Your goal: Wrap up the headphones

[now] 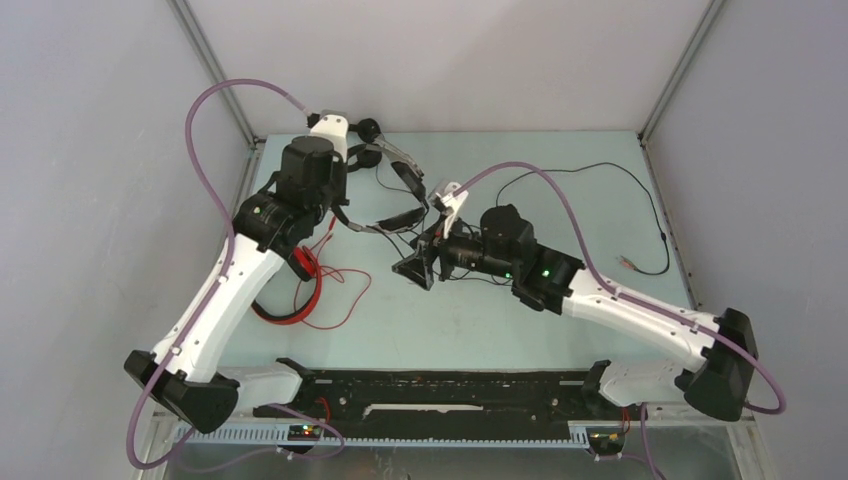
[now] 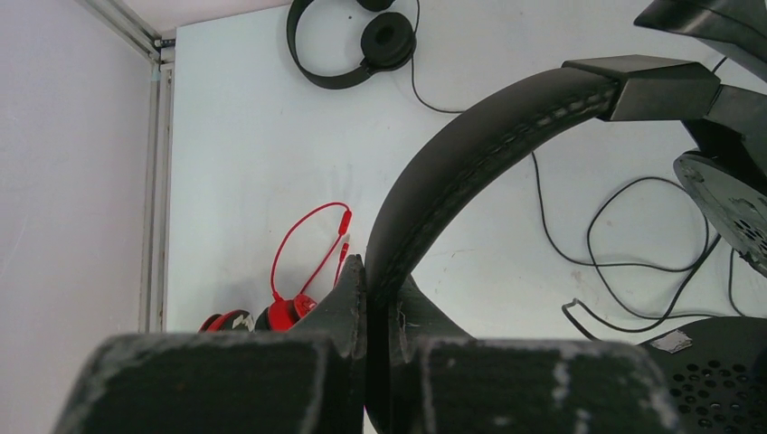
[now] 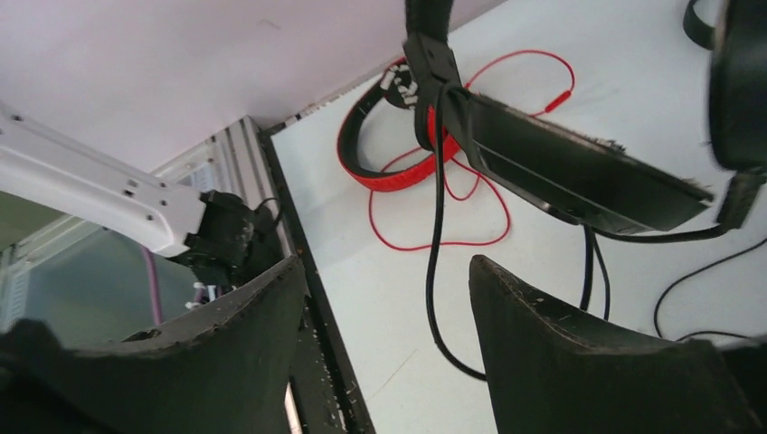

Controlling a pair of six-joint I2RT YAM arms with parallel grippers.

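Note:
A pair of black headphones hangs above the table, with my left gripper shut on its padded headband (image 2: 493,136). Both ear cups show in the top view, the nearer ear cup (image 1: 402,220) facing the right arm. My right gripper (image 1: 418,275) is partly open just right of that ear cup. In the right wrist view, the headphones' thin black cable (image 3: 435,253) hangs down between the parted fingers and passes behind the right one at its lower end. More of the cable (image 2: 624,264) lies in loops on the table.
Red headphones (image 1: 313,305) with a red cord lie below the left arm. Other black headphones (image 2: 330,80) rest at the back left. A black cord (image 1: 655,205) with a plug runs along the right side. The front middle of the table is clear.

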